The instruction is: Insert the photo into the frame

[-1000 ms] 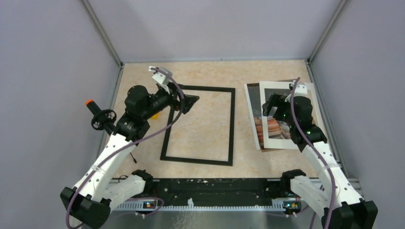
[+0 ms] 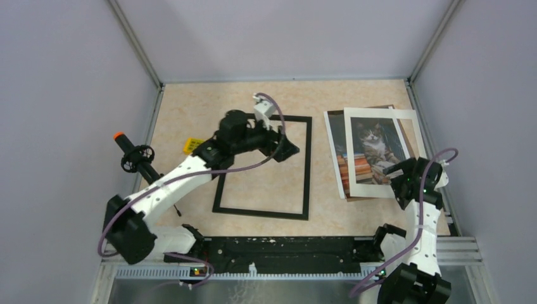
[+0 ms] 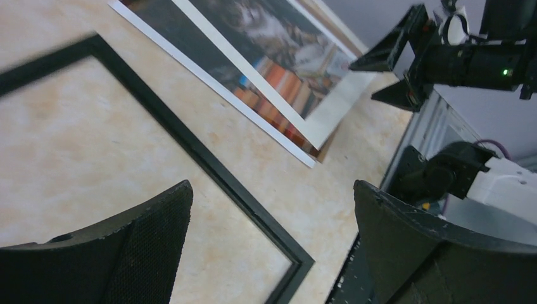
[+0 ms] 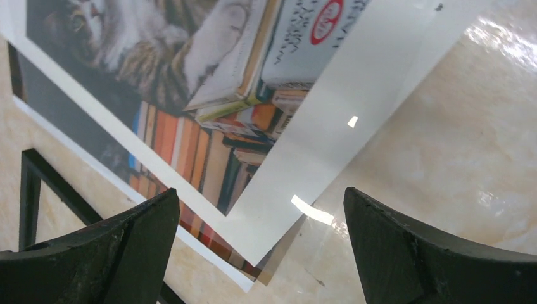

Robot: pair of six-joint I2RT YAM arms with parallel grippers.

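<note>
The black picture frame [image 2: 308, 171] lies flat near the table's middle, with bare table visible inside it. To its right is a small stack: a white mat [image 2: 380, 190] over a cat-and-books photo [image 2: 339, 136], whose white left edge sticks out, with a brown sheet [image 2: 379, 106] peeking from beneath. My left gripper [image 2: 288, 152] hovers above the frame, open and empty; its two fingers [image 3: 152, 234] stand wide apart in the left wrist view. Over the mat's lower right part my right gripper [image 2: 391, 174] is open, nothing between its fingers.
A yellow object [image 2: 193, 145] sits left of the frame, partly behind my left arm. At the far left stands a black post with an orange tip [image 2: 118, 135]. Bare table separates the frame from the stack.
My left gripper has moved right and slightly down over the frame. The right one has moved right and toward the front, uncovering more of the cat picture. Frame and stack stay put.
</note>
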